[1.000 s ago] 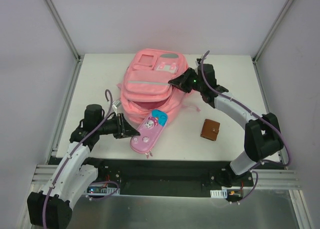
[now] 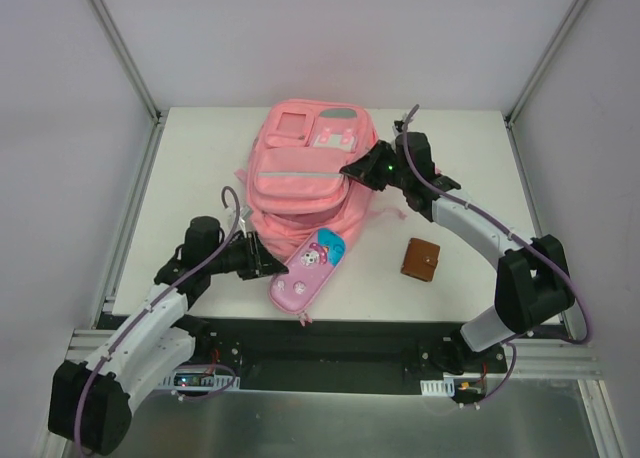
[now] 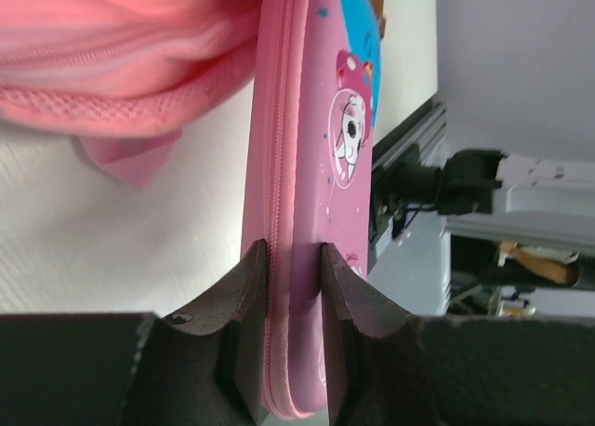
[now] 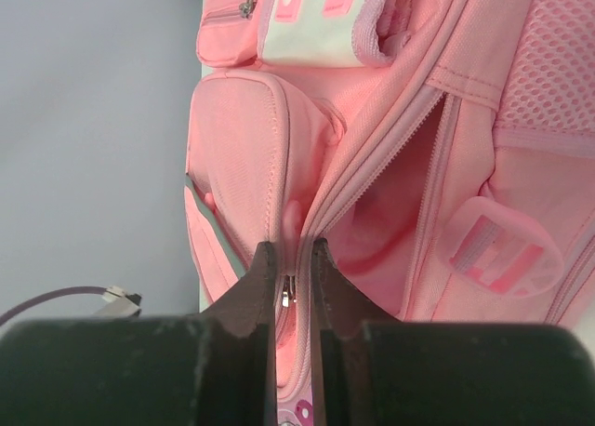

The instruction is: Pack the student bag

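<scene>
The pink backpack (image 2: 300, 178) lies on the white table, its opening facing the near edge, with a gap showing between zipper tracks in the right wrist view. My right gripper is shut on the bag's zippered edge. A pink pencil case (image 2: 305, 273) with a cartoon animal and blue patch is below the bag's opening, standing on its side in the left wrist view. My left gripper has its fingers on either side of the pencil case, holding it by the near part.
A brown wallet (image 2: 420, 259) lies on the table right of the backpack. The table's near edge (image 2: 360, 320) runs just below the pencil case. The table is clear at its left and right sides.
The right gripper holds nearly still on the bag.
</scene>
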